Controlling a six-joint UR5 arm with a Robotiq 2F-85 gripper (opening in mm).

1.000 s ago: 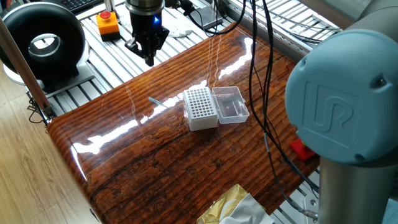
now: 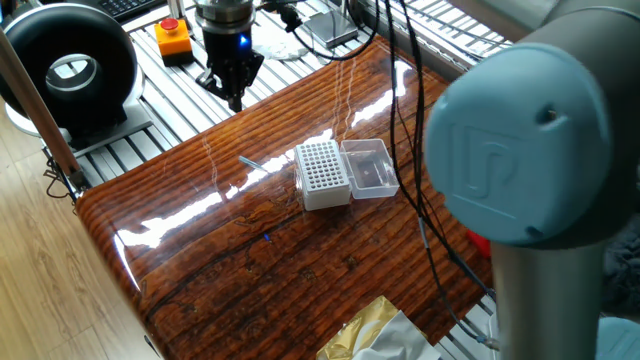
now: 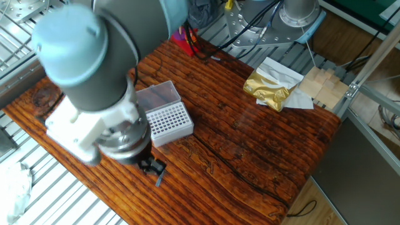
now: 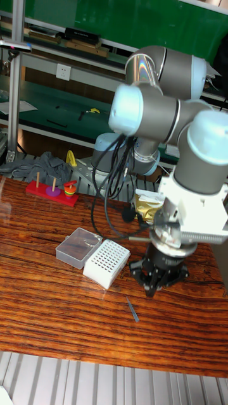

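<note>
My gripper [image 2: 236,104] hangs tip down above the table side away from the gold packet, its dark fingers meeting in a point. It looks shut, and nothing shows between its fingers. A white rack [image 2: 323,175] with rows of small holes stands on the wooden table, its clear hinged lid [image 2: 370,168] folded open beside it. A thin blue-grey stick [image 2: 253,163] lies flat on the wood, apart from the rack. In exterior view 3 the gripper [image 4: 149,293] hangs to the right of the stick [image 4: 133,311] and the rack [image 4: 106,262].
A gold and white packet [image 3: 272,87] lies near one table edge. The red toy base with pegs [image 4: 52,193] sits at the far left in exterior view 3. Black cables [image 2: 420,180] hang from the arm across the table. Much of the wooden surface [image 3: 244,150] is bare.
My gripper has shifted slightly left and a little lower in exterior view 1. The large arm joint and its cables have also moved left. Rack, lid and stick stay where they were.
</note>
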